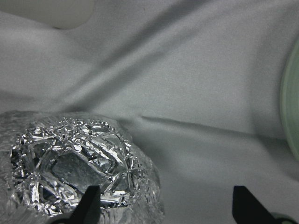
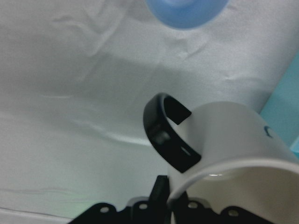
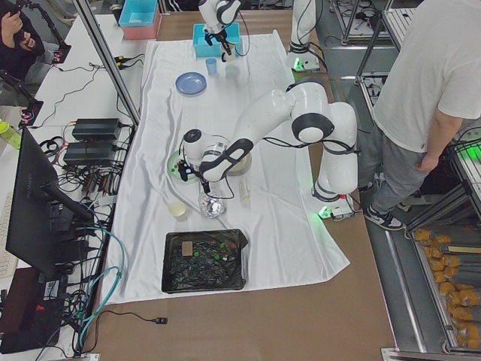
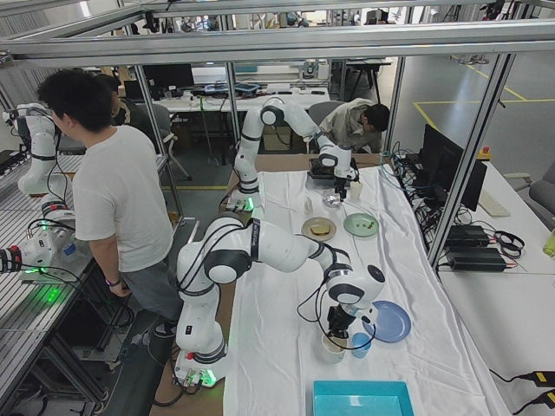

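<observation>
My left gripper hangs open over the white cloth, beside a foil-wrapped object (image 1: 74, 168) in its wrist view, with a green plate (image 1: 292, 102) at the right edge and a pale cup (image 1: 51, 9) at top left. My right gripper is shut on a white mug (image 2: 233, 135) with a black handle, close to a blue cup (image 2: 187, 11) and a turquoise bin (image 2: 278, 102).
A blue plate (image 4: 390, 322) lies near the right arm. A beige plate (image 4: 318, 230) sits mid-table. A black tray (image 3: 204, 263) is at one end. A person (image 4: 121, 208) stands beside the table.
</observation>
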